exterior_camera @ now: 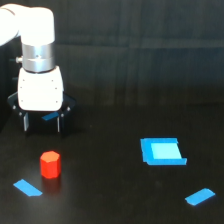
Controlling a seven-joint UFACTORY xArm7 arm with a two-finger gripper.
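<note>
A red block [51, 165] with an angular outline stands on the black table, toward the left. Above and behind it in the picture hangs my gripper [42, 123], its two thin fingers spread apart and pointing down. It is open, with nothing held, and clear of the block. On the right lies a pale square [165, 151] edged with blue tape, with nothing on it.
Strips of blue tape lie flat at the front left [27, 187] and front right [200, 196]. Another strip is partly visible behind the gripper. A dark curtain [140, 50] closes off the back. Between block and square the table is bare.
</note>
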